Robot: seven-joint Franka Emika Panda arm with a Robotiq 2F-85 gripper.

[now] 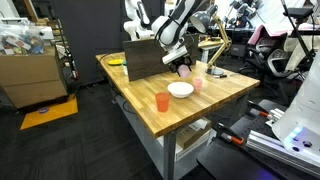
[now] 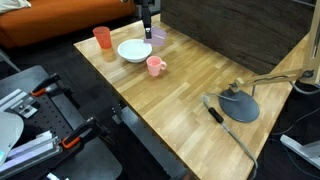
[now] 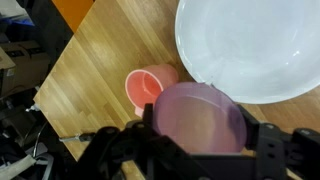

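A translucent pink-purple cup [image 3: 198,122] fills the lower middle of the wrist view, with my gripper shut on it. From exterior view 2, this cup [image 2: 155,37] appears at the far side of a white bowl [image 2: 133,51], and the gripper [image 2: 147,23] comes down to it from above. Whether its base touches the table cannot be told. The bowl [image 1: 180,90] looks empty. A pink mug [image 2: 156,66] stands upright beside the bowl, and an orange cup [image 2: 102,37] stands on the bowl's other side.
The wooden table [image 2: 190,110] has wide bare room beyond the mug. A grey lamp-like base [image 2: 238,106] with a cable stands farther along it. A dark panel [image 1: 145,57] rises along one long edge.
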